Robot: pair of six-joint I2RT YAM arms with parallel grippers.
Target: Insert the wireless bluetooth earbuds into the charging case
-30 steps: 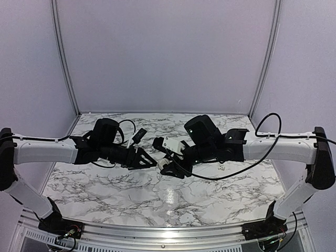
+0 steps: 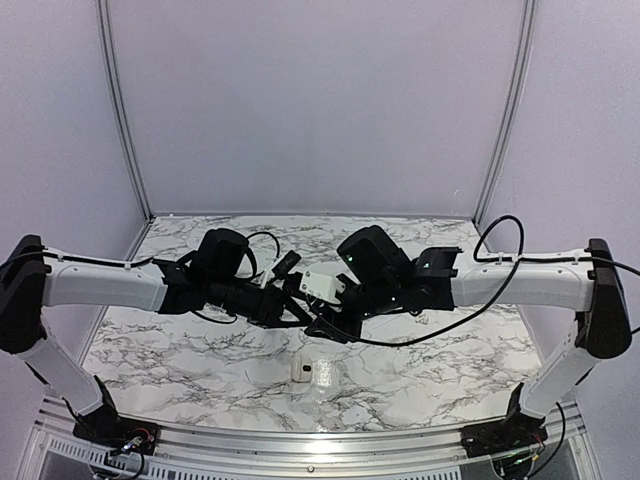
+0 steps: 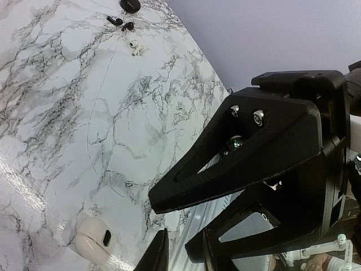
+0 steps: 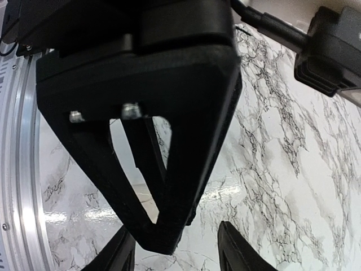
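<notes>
The white charging case point(image 2: 302, 370) with a dark oval mark is below both grippers, clear of their fingers; the left wrist view shows this case point(image 3: 95, 240) against the marble, slightly blurred. White earbuds point(image 3: 136, 48) rest far off on the table. In the top view my left gripper point(image 2: 300, 318) and right gripper point(image 2: 325, 325) overlap at the centre. My left gripper's own fingers point(image 3: 159, 251) are a small gap apart, a fingertip of the right gripper visible between them. My right gripper's fingers point(image 4: 227, 243) stand wider apart.
Black earbuds point(image 3: 121, 23) and a round black case point(image 3: 130, 5) lie at the table's far side in the left wrist view. The two grippers crowd each other closely. Bare marble tabletop point(image 2: 200, 380) spreads around the front.
The white case was at the right gripper's fingertips; now it is away from them, nearer the table's front. The left gripper came rightward to the right one, which shifted slightly left.
</notes>
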